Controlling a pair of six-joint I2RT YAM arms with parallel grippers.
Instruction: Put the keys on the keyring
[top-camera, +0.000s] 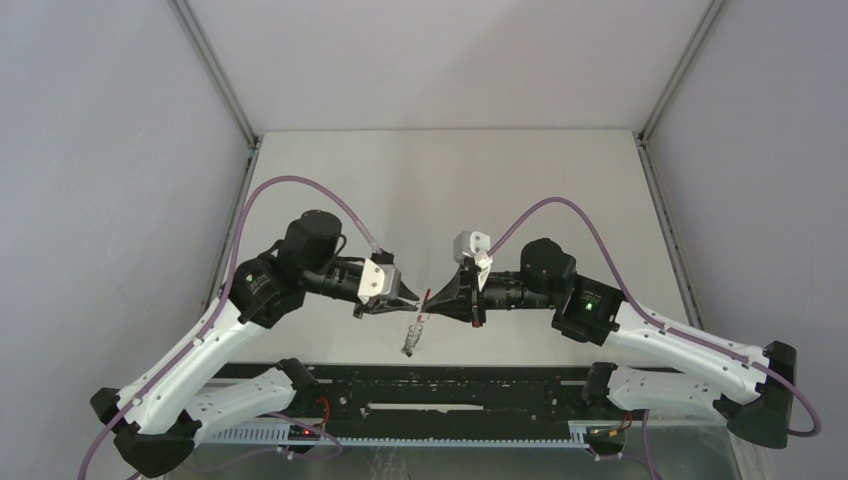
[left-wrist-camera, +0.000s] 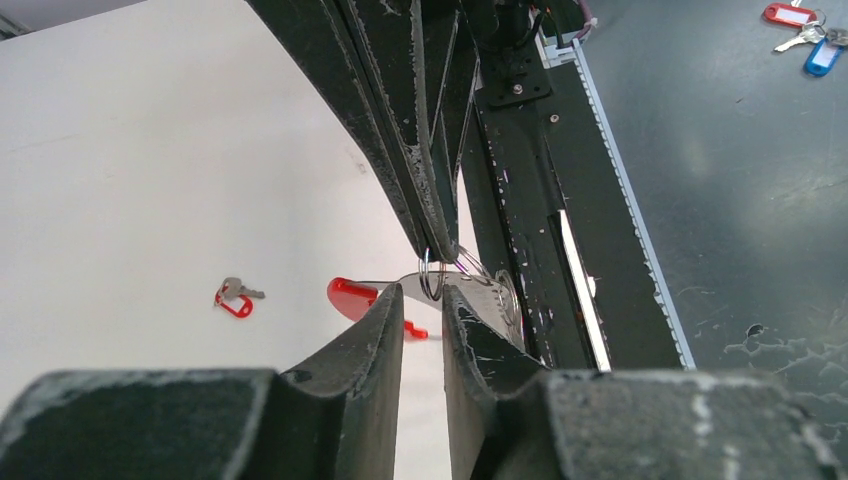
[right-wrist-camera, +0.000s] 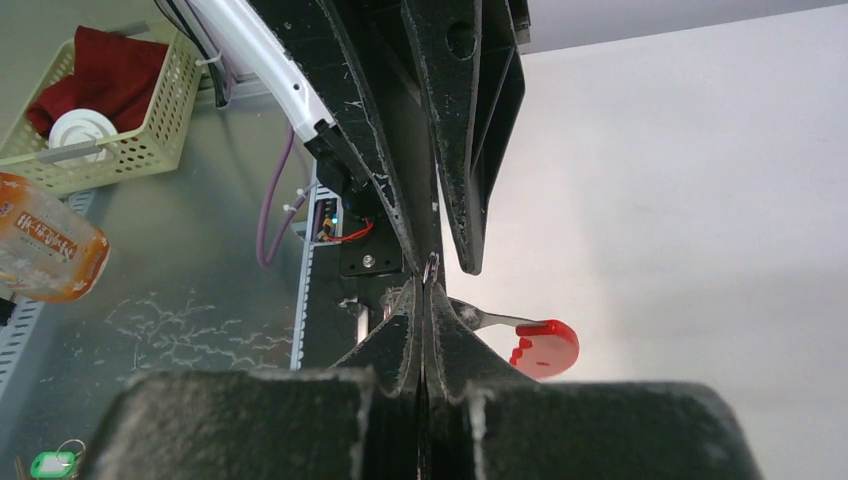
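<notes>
Between the two facing grippers hangs a bunch with a thin metal ring (left-wrist-camera: 431, 280), a silver key-like piece (left-wrist-camera: 485, 300) and a red piece (left-wrist-camera: 352, 297). My right gripper (top-camera: 425, 306) is shut on the ring, whose end sticks out past its fingertips. The left gripper (top-camera: 415, 302) is part open, its fingers on either side of the ring's end, with a gap to them in the right wrist view. In the top view a silvery chain-like part (top-camera: 411, 338) dangles below. How the pieces join is hard to make out.
Another small key with a red tag (left-wrist-camera: 238, 296) lies on the white table. Beyond the table edge are keys with a blue tag (left-wrist-camera: 824, 55), a green tag (right-wrist-camera: 53, 464), an orange-labelled jar (right-wrist-camera: 50, 240) and a basket (right-wrist-camera: 150, 140).
</notes>
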